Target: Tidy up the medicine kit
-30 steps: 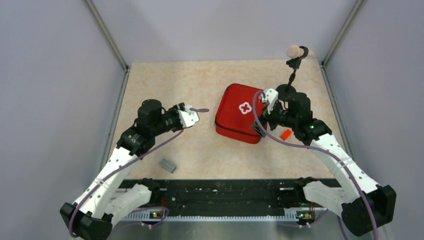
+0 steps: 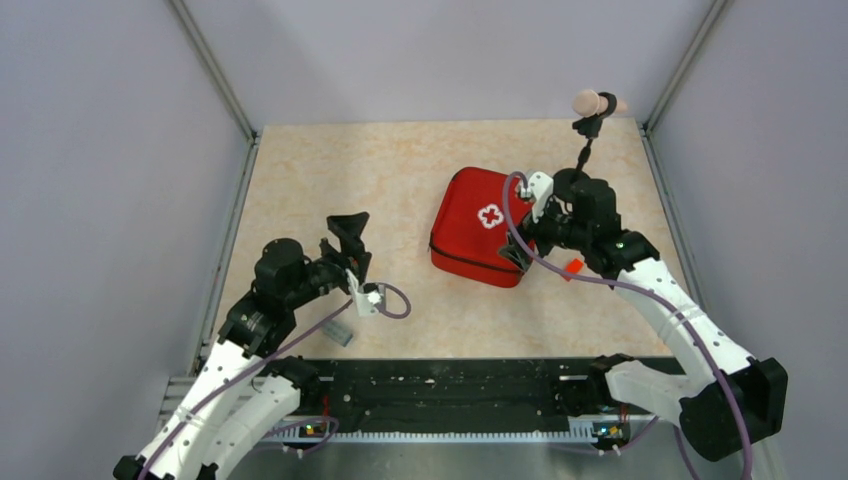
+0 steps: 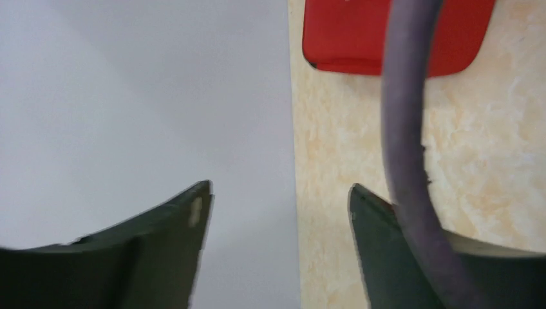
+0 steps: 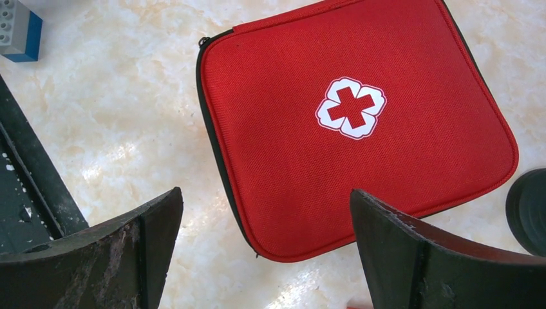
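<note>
The red medicine kit (image 2: 470, 215), a soft case with a white cross badge, lies closed right of the table's middle. In the right wrist view the whole lid of the kit (image 4: 290, 161) shows, with a zipper pull at one corner. My right gripper (image 2: 518, 250) hangs over the kit's near right part, its fingers wide open and empty; the height gap is hard to judge. My left gripper (image 2: 352, 240) is well left of the kit, open with nothing between its fingers. In the left wrist view only one end of the kit (image 3: 360, 38) shows.
A grey and blue block (image 4: 22, 32) lies at the front left, partly under the left arm from above. A red-orange piece (image 2: 574, 268) is by the right arm. A black-based stand (image 2: 586, 145) rises behind the right arm. Bare tabletop (image 2: 340, 165) spans the back left.
My left arm has drawn back toward the front left and its gripper has turned, now pointing away from the front edge. The right arm has shifted slightly. The kit has stayed put.
</note>
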